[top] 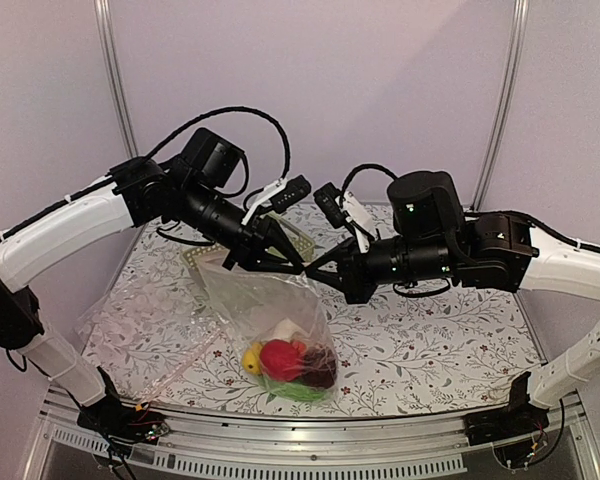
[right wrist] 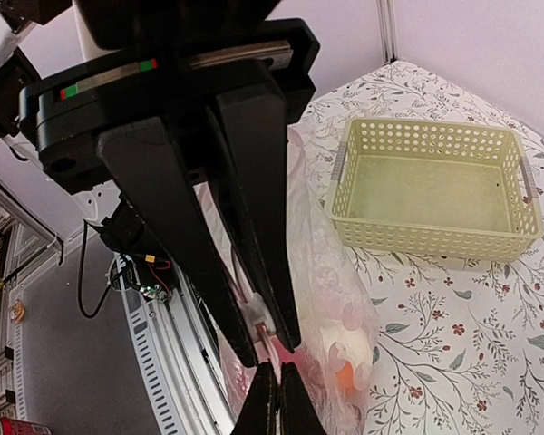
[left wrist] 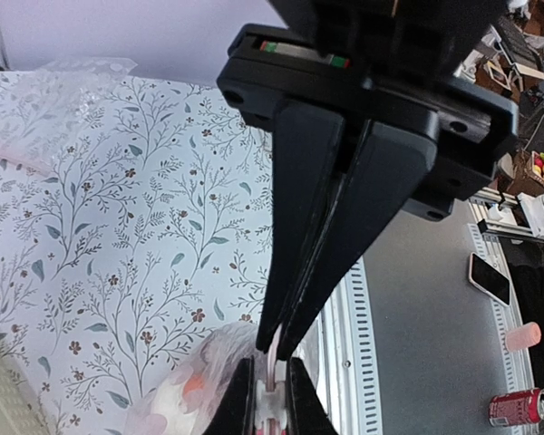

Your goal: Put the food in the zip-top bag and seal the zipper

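Observation:
The clear zip bag (top: 265, 300) stands on the table with food at its bottom: a red item (top: 280, 360), a yellow one (top: 251, 358), a dark one (top: 318, 368) and something green (top: 298, 391). Both grippers meet at the right end of its top edge. My left gripper is shut on the pale slider (right wrist: 257, 313) of the zipper. Close against it, my right gripper is shut with its fingers nearly together, the thin end of the bag's edge passing between them. From above, the tips hide the zipper's end.
Behind the bag stands a pale green basket (right wrist: 435, 195), empty in the right wrist view. Another clear plastic bag (top: 145, 335) lies flat at the left. The patterned table (top: 440, 345) is bare at the front right.

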